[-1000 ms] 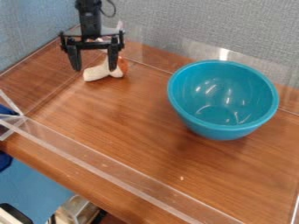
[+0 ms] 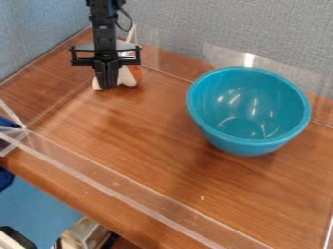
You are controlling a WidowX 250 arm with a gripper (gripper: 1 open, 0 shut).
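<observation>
My black gripper [image 2: 107, 76] is at the upper left, its fingers close together over a pale object with an orange part [image 2: 128, 76], which lies on the wooden table and is partly hidden behind the fingers. The gripper looks shut; whether anything is between its fingertips is hard to see. A large teal bowl [image 2: 248, 109] stands on the right of the table.
A clear plastic rail runs along the table's left and front. Grey padded walls stand at the back and left. A dark blue item [image 2: 7, 127] sits at the left edge. The middle of the table is clear.
The gripper's fingers, spread apart a second ago, have drawn together over the pale object. The bowl has not moved.
</observation>
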